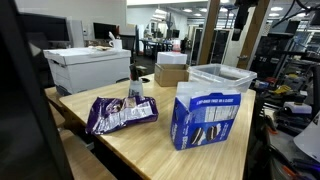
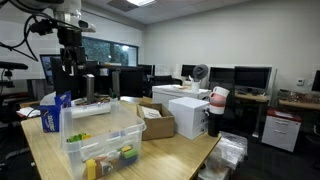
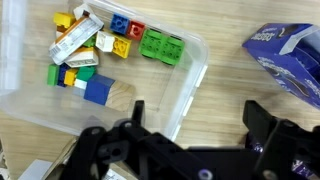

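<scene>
High above the table, my gripper stands open with nothing between its fingers. In the wrist view its two dark fingers reach in from the bottom, over bare wood between a clear plastic bin (image 3: 197, 75) and a blue box (image 3: 285, 58). The bin holds several colourful toy blocks, among them a green one (image 3: 162, 46), and a white packet (image 3: 76, 37). In exterior view 1 the blue and white cookie box (image 1: 205, 122) is upright near the table's front, and a purple snack bag (image 1: 122, 114) lies farther left.
A silver bottle (image 1: 135, 84) stands behind the snack bag. Beyond the bin are an open cardboard box (image 2: 157, 124), a white box (image 2: 188, 118) and a pink and black tumbler (image 2: 216, 112). Bare wood (image 1: 150, 145) shows between bag and cookie box.
</scene>
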